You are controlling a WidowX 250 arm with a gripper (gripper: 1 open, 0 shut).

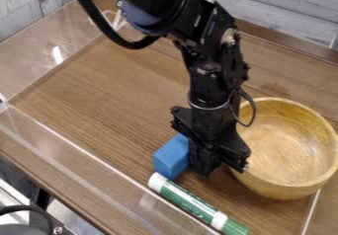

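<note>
My black gripper [209, 152] points down in the middle of the table, just right of a blue block [172, 157] and at the left side of a yellowish wooden bowl [291, 145]. Its fingertips are low, partly hidden among dark parts, and look shut; I see nothing held between them. A green and white cylinder [196, 206] lies in front of the blue block, near the table's front edge.
The wooden table [99, 106] is clear to the left and behind. A transparent rim [53, 140] runs along the front left edge, and a white plank wall [278, 22] stands at the back.
</note>
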